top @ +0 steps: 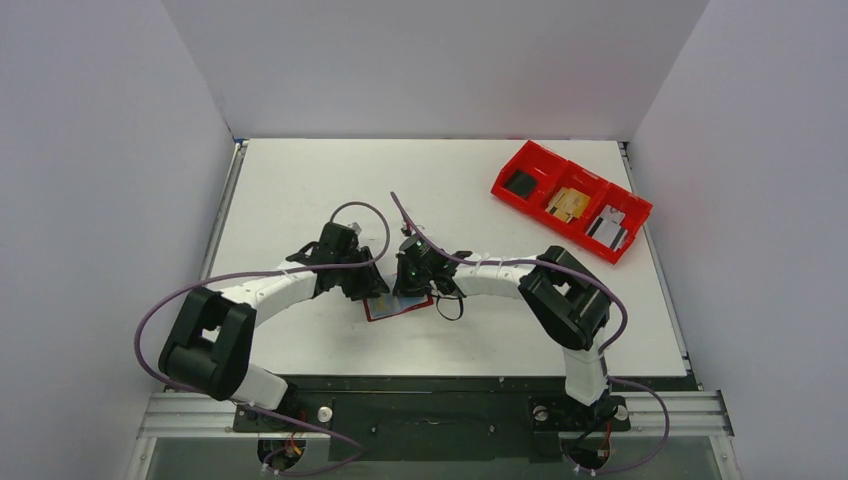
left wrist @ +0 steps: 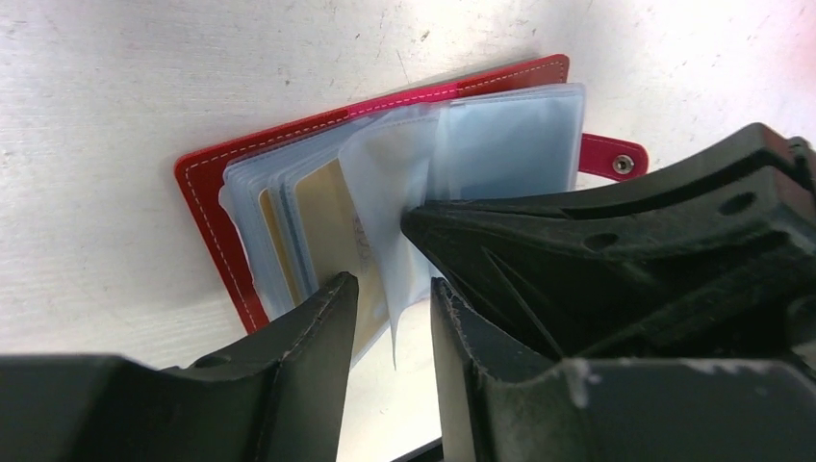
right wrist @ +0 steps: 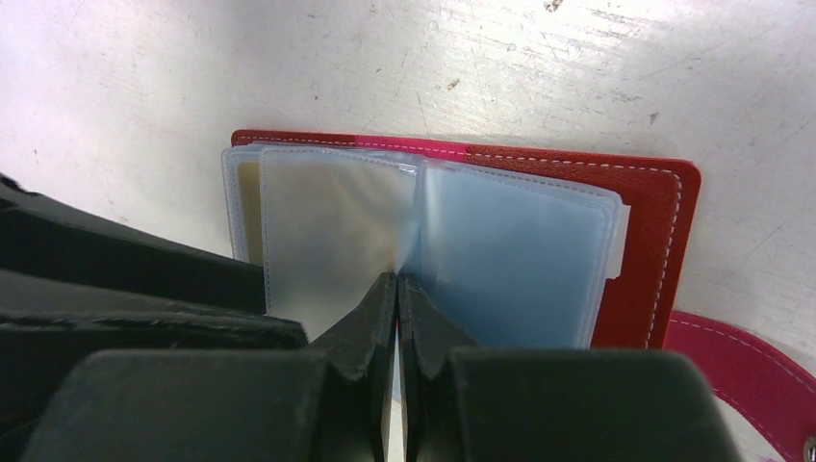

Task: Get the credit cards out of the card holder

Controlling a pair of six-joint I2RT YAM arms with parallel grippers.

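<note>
The red card holder [top: 373, 316] lies opened on the table with both grippers over it. In the left wrist view its clear sleeves [left wrist: 515, 144] stand fanned, and a tan card [left wrist: 330, 217] shows inside one at left. My left gripper is part open, its fingertips either side of a raised sleeve's lower edge. From the right, my right gripper reaches the sleeves; its fingertips are together against the raised film, and whether any film is pinched cannot be told. Left gripper fingers [right wrist: 144, 274] cover the lower left of the right wrist view.
A red tray [top: 497, 193] stands at the back right; its compartments hold dark cards [top: 520, 183], yellowish cards [top: 567, 204] and white and grey cards [top: 607, 228]. The holder's snap strap [left wrist: 616, 158] sticks out at its side. Bare white table surrounds the holder.
</note>
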